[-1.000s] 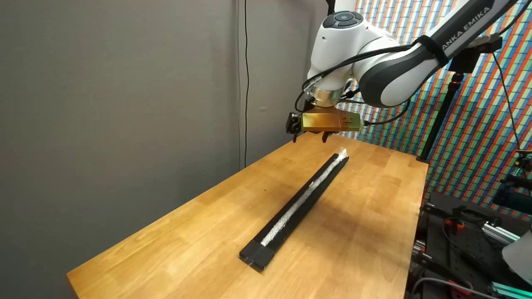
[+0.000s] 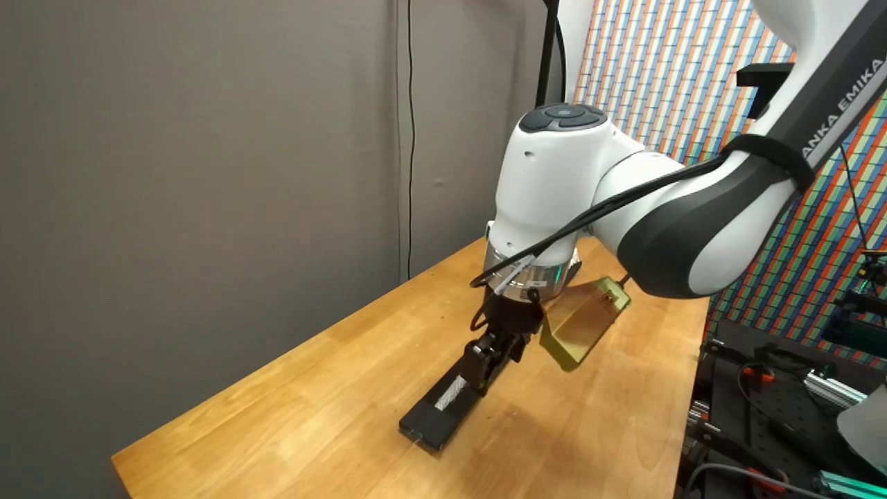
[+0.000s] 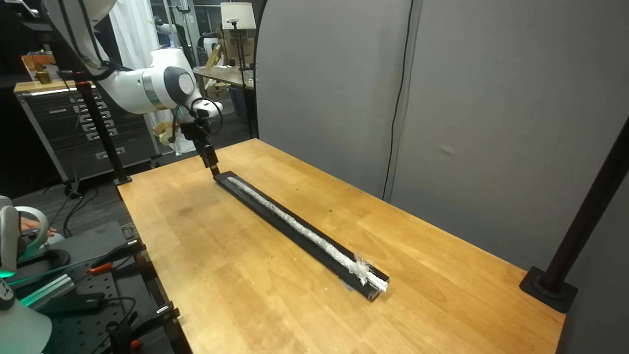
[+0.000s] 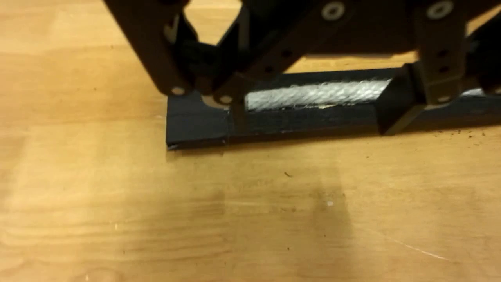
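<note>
A long black bar (image 3: 306,245) lies flat on the wooden table. Along its top runs a white braided rope (image 3: 289,219), frayed at one end. In the wrist view my gripper is over the bar near its plain black end, with the fingers (image 4: 399,101) well apart along the bar's length. Between them the white rope (image 4: 319,94) shows on the bar (image 4: 197,120), not gripped. The first exterior view has my gripper (image 2: 486,378) low over the bar (image 2: 432,420), hiding much of it; whether the fingertips touch it I cannot tell.
Bare table (image 2: 332,399) surrounds the bar. A grey wall panel (image 2: 208,208) stands along one long side. A black post (image 3: 557,277) rises from a table corner, and a dark equipment cart (image 3: 88,289) is beside the opposite edge.
My arm has come down from above the far end of the table to low over the bar, and the wrist has turned. The bar and rope look unmoved where visible.
</note>
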